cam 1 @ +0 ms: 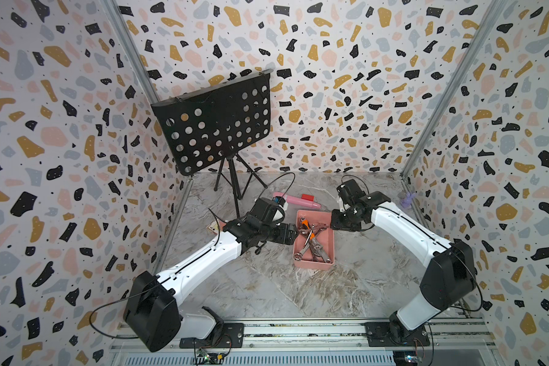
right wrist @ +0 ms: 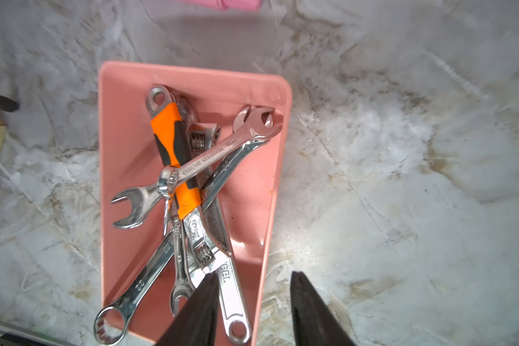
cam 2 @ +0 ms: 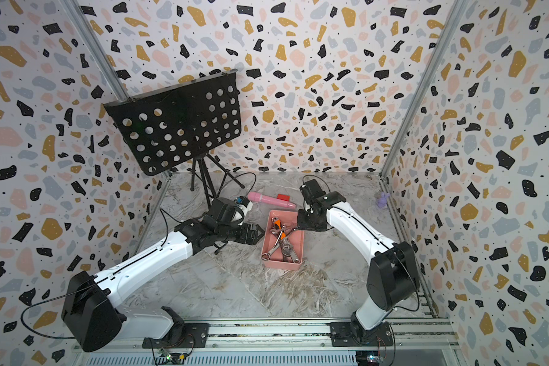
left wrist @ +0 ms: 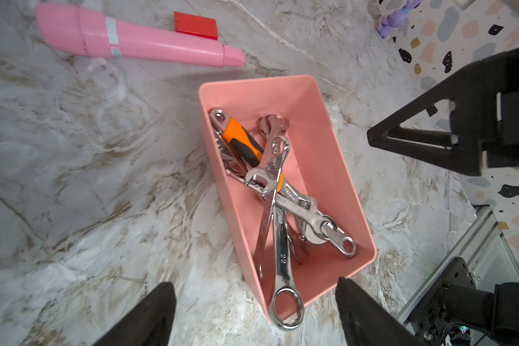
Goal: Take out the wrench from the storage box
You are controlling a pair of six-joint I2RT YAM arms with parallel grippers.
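A pink storage box (cam 1: pixel 314 264) stands on the marble table with several silver wrenches heaped inside. One adjustable wrench (right wrist: pixel 170 129) has an orange and black handle. A combination wrench (right wrist: pixel 213 155) lies across it, and a ring-ended wrench (left wrist: pixel 283 248) rests over the box's near rim. My left gripper is open just left of the box, its fingers apart and empty. On the other side, my right gripper is part open near the box's right wall, nothing held between its fingers. Lower wrenches are partly covered by those on top.
Behind the box lie a pink bottle-like object (left wrist: pixel 150 43) and a red block (left wrist: pixel 196 26). A black perforated panel on a tripod (cam 1: pixel 231 164) stands at the back left. Free table lies in front of the box.
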